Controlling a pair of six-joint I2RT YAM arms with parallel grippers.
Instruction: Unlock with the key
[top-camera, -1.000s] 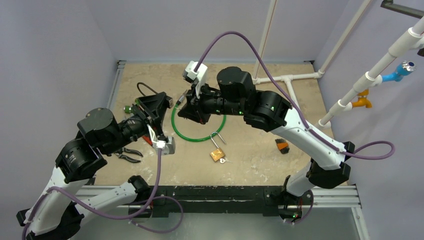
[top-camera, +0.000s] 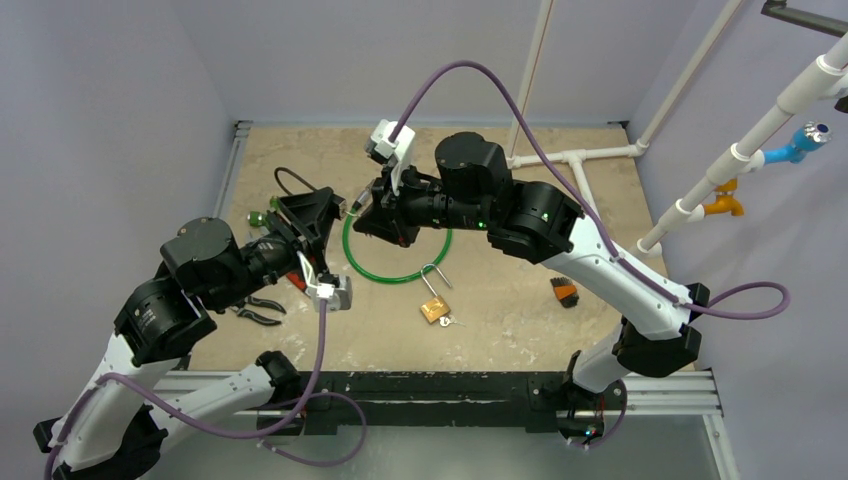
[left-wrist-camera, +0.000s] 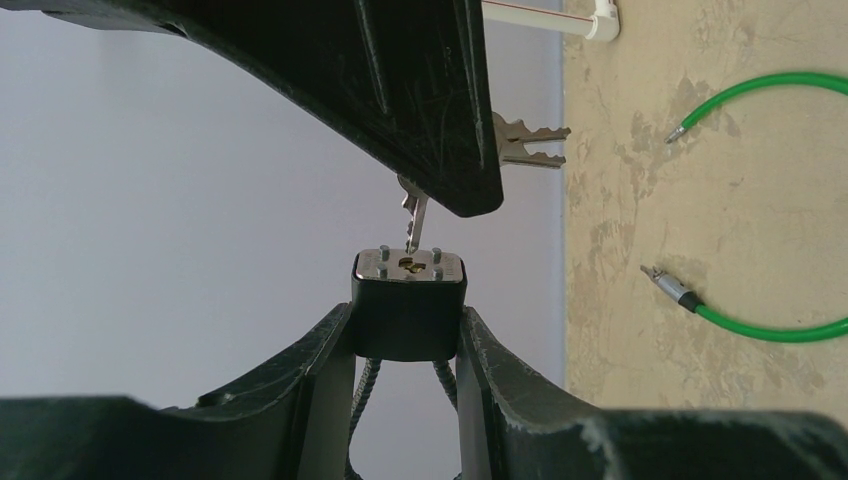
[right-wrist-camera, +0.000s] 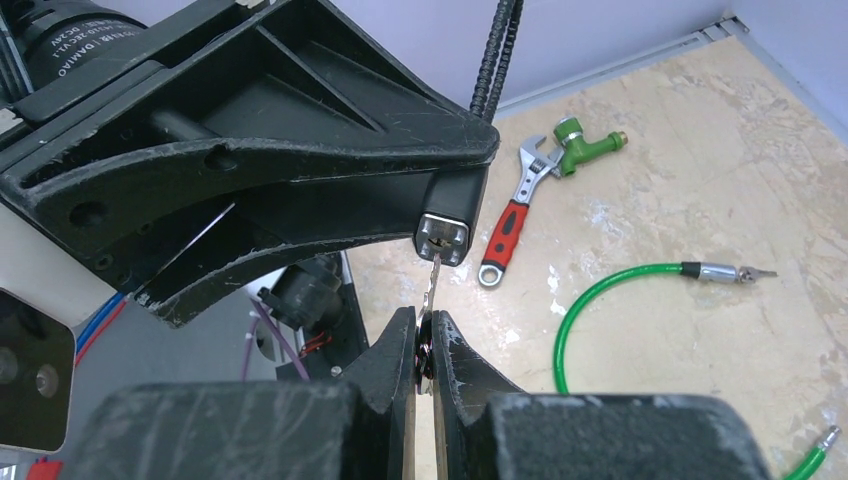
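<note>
My left gripper (top-camera: 326, 205) holds a black padlock body (left-wrist-camera: 408, 310) with a silver keyhole plate (left-wrist-camera: 408, 263). Its shackle cable hangs behind, in the left wrist view. My right gripper is shut on a key (right-wrist-camera: 432, 285), whose blade points at the keyhole. In the left wrist view the key (left-wrist-camera: 414, 228) stands just at the plate, with other keys (left-wrist-camera: 535, 150) hanging beside it, partly hidden by the right gripper's finger. Whether the tip is inside the keyhole I cannot tell.
Below lie a green hose (top-camera: 385, 278), a brass padlock (top-camera: 434, 310), pliers (top-camera: 260, 312), a wrench (right-wrist-camera: 507, 231), a green fitting (right-wrist-camera: 585, 150) and an orange-black tool (top-camera: 564, 293). White pipes (top-camera: 590, 185) run along the back and right. The front middle board is fairly clear.
My left arm has shifted very slightly to the right in the top view. The right arm looks unmoved.
</note>
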